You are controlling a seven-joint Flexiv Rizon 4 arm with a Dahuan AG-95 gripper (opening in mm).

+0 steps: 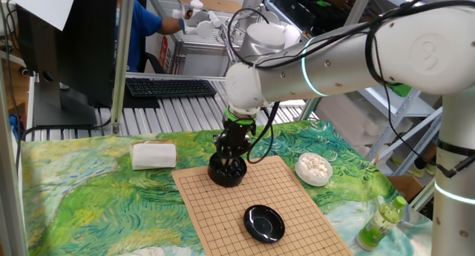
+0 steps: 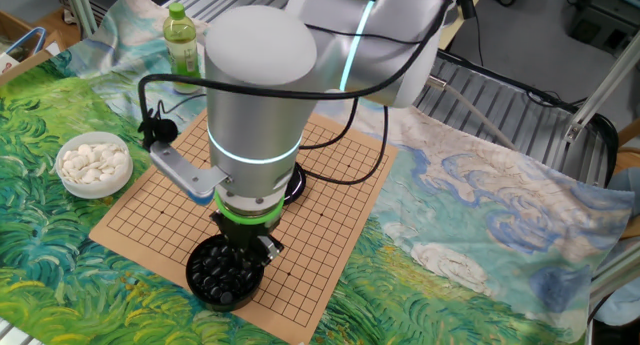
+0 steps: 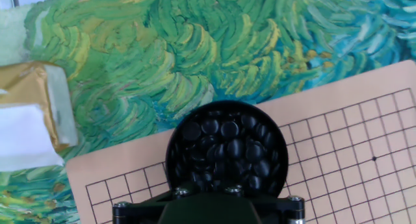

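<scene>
A round black bowl (image 3: 226,117) full of glossy black stones (image 3: 235,148) stands on the edge of the tan gridded board (image 1: 215,219). My gripper (image 1: 225,161) points down at this bowl, its tips at or just above the stones in exterior view 1. In exterior view 2 the gripper body leans over the bowl's rim, and the arm covers part of the board. Only the dark upper linkage shows along the bottom of the wrist view; whether anything is between the fingers cannot be made out. An empty-looking black dish or lid (image 1: 264,224) rests on the board.
A white bowl of white stones (image 1: 314,169) sits on the painted cloth beside the board. A green-capped bottle (image 1: 381,223) stands beyond it. A white and gold packet (image 1: 154,155) lies on the opposite side. Much of the board is bare.
</scene>
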